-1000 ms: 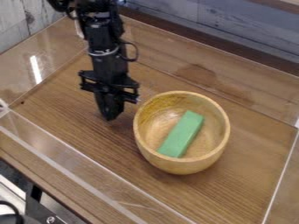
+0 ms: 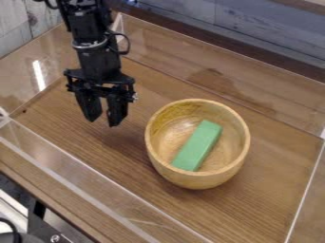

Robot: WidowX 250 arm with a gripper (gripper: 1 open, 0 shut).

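My gripper (image 2: 105, 110) hangs low over the wooden table at the left-centre of the camera view, its fingers apart and pointing down, with nothing visible between them. To its right, a round tan bowl (image 2: 162, 112) holds a green rectangular block (image 2: 199, 143) lying slantwise inside. The gripper is outside the bowl, apart from it.
The wooden table (image 2: 114, 190) is bare around the gripper, at the front and at the right. A wall or raised edge (image 2: 254, 24) runs along the back right. Cables (image 2: 10, 228) show at the lower left corner.
My gripper has moved left, away from the bowl, over the last second. The bowl and green block have not moved.
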